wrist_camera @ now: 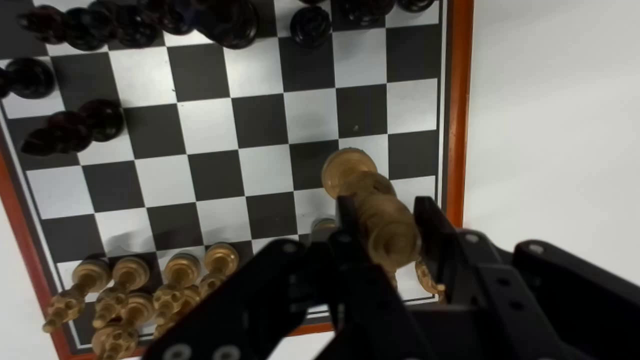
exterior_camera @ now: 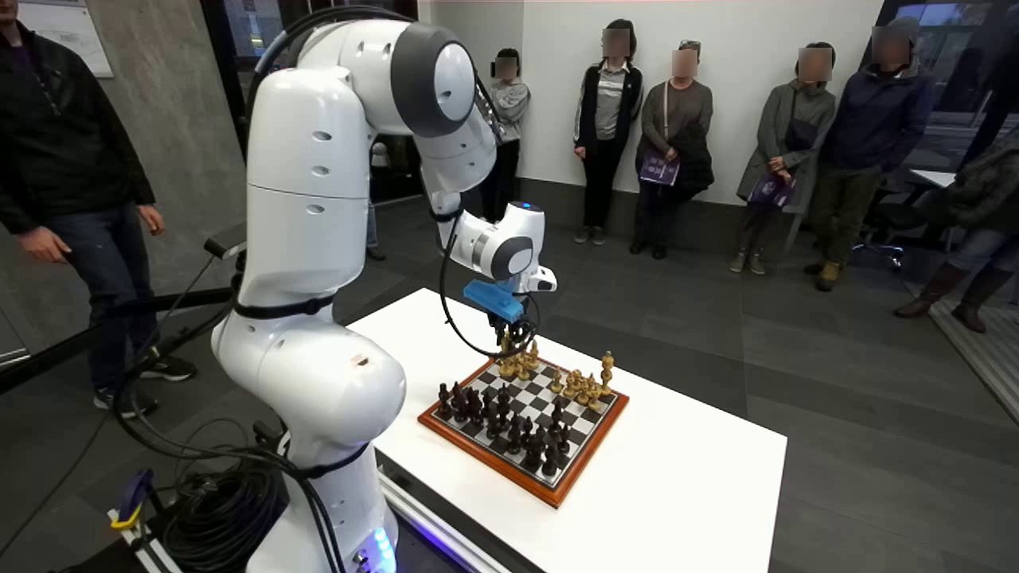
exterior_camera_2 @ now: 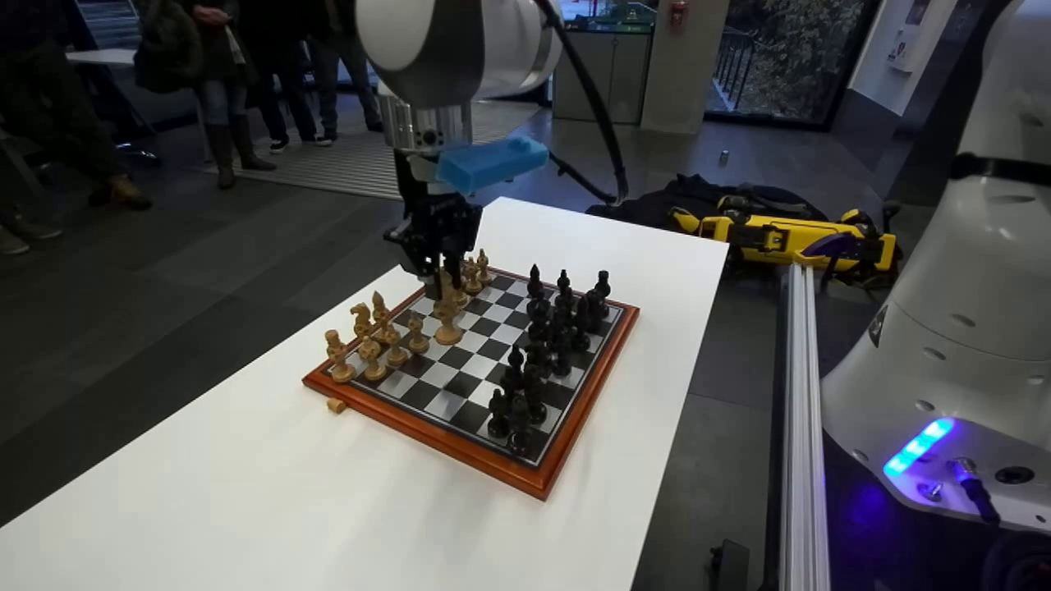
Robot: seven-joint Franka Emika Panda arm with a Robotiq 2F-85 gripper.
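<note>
A tall light wooden chess piece point(wrist_camera: 391, 225) stands between the fingers of my gripper, which is shut on it. In the second exterior view, the gripper point(exterior_camera_2: 440, 287) hangs over the light side of the chessboard point(exterior_camera_2: 552, 478), with the held piece point(exterior_camera_2: 448, 325) below its fingertips. Whether the piece's base touches the board I cannot tell. Over the far part of the board, the first exterior view has the gripper point(exterior_camera: 511, 336) close among light pieces and partly hidden by a cable.
Light pieces point(exterior_camera_2: 379, 340) crowd one side of the board, dark pieces point(exterior_camera_2: 562, 325) the other. A small light object point(exterior_camera_2: 336, 405) lies beside the board's frame. Bare white table point(exterior_camera: 697, 458) surrounds the board. Several people stand along the wall.
</note>
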